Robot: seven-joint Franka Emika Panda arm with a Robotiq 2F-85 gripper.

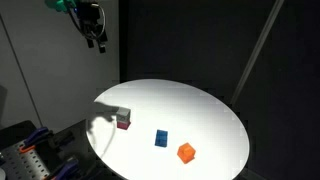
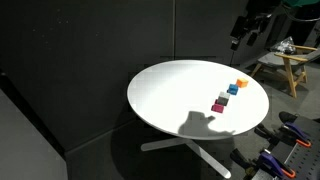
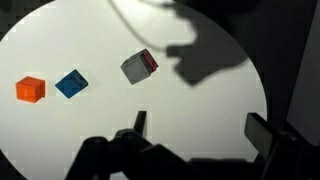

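High above the round white table, my gripper (image 1: 96,42) stands open, with its fingers wide apart in the wrist view and nothing between them. A grey block (image 3: 135,69) and a dark red block (image 3: 151,60) are close together on the table; whether the grey one partly rests on the red one I cannot tell. Beside them is a blue block (image 3: 71,84), and farther along an orange block (image 3: 30,89). In exterior view 2 the gripper (image 2: 238,42) hangs well clear above the blocks.
The white tabletop (image 2: 165,95) has wide free room away from the blocks. Its curved edge drops to a dark floor. A wooden chair (image 2: 285,62) stands behind at the right. The arm's shadow (image 3: 207,58) falls near the grey block.
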